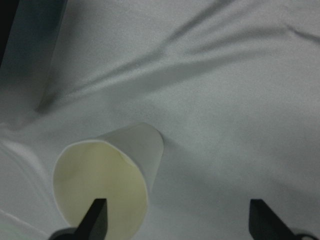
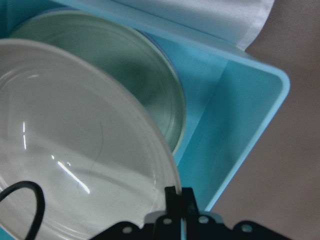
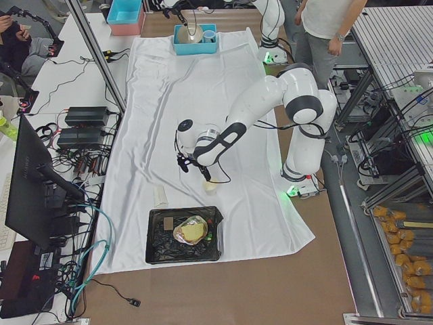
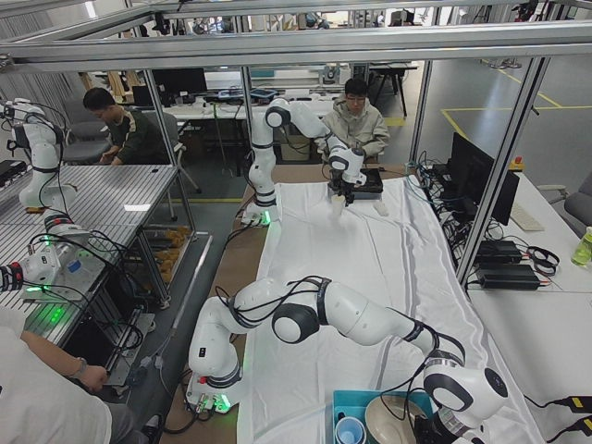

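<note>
In the left wrist view a cream paper cup (image 1: 100, 175) sits on the white cloth under my left gripper, whose fingers stand apart with nothing held. In the right wrist view my right gripper is shut on the rim of a white plate (image 2: 75, 140), which is in or over a blue bin (image 2: 240, 120) above a green plate (image 2: 150, 70). In the camera left view a pale object (image 3: 160, 196) lies on its side left of the cup.
A black tray (image 3: 155, 244) with a food item in foil (image 3: 192, 230) sits at the near end. The middle cloth is clear. A monitor and cables line the left side; people stand and sit nearby.
</note>
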